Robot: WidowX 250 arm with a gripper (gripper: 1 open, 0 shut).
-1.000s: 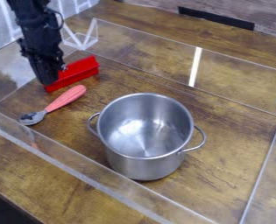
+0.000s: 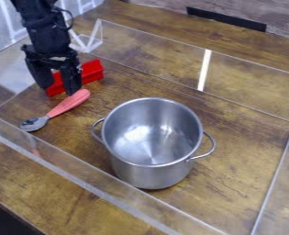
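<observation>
My black gripper (image 2: 52,72) is at the upper left, its fingers lowered over a red block (image 2: 88,72) and standing open. Whether the fingers touch the block is unclear. Just below lies a spoon (image 2: 68,105) with a pink handle and metal bowl, pointing toward the lower left. A large steel pot (image 2: 150,138) with two side handles stands at the centre right, empty.
The wooden table (image 2: 232,73) is bare at the back and right. Clear panels or strips border the work area along the front left, right and back.
My gripper has descended toward the red block, now covering more of its left part. The spoon and pot have not moved.
</observation>
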